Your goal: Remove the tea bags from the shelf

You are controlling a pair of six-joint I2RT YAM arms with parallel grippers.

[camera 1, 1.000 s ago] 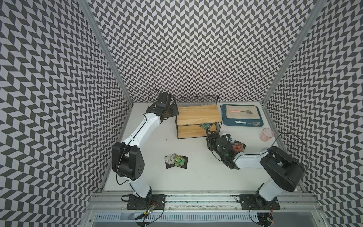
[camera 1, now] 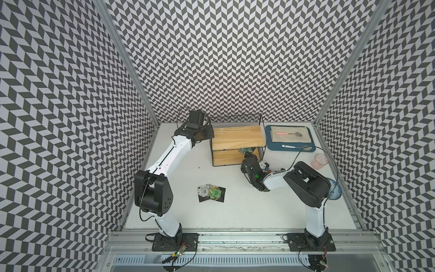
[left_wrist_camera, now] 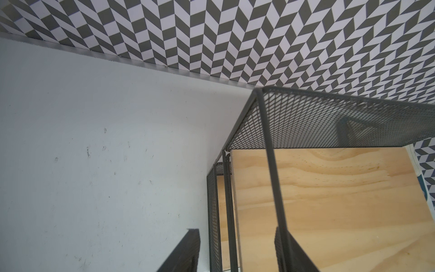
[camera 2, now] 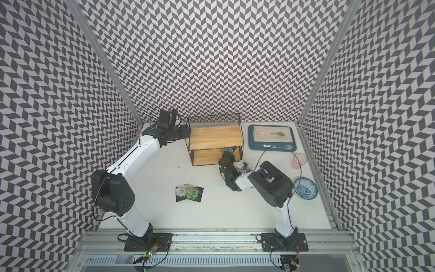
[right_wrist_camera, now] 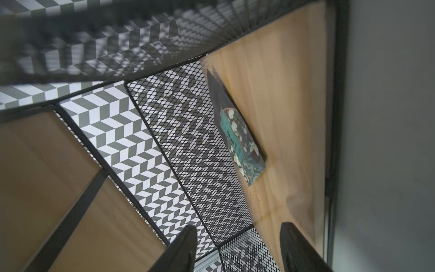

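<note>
A wood and black mesh shelf (camera 1: 235,136) stands at the back middle. A dark tea bag with a teal label (right_wrist_camera: 235,145) rests on its lower board against the mesh. My right gripper is at the shelf's front right, open, fingers empty and short of that bag. My left gripper is open at the shelf's upper left corner, with frame bars in view between and by its fingers. More tea bags (camera 1: 211,192) lie on the table front middle; others are partly hidden behind my right arm.
A blue tray (camera 1: 290,146) with spoons sits right of the shelf. A pink cup (camera 1: 319,161) and blue plate (camera 2: 305,188) are at the right, near the right arm. The table's left side is clear.
My right arm has swung left and towards the back, its wrist turning at the shelf front. The left arm looks unchanged.
</note>
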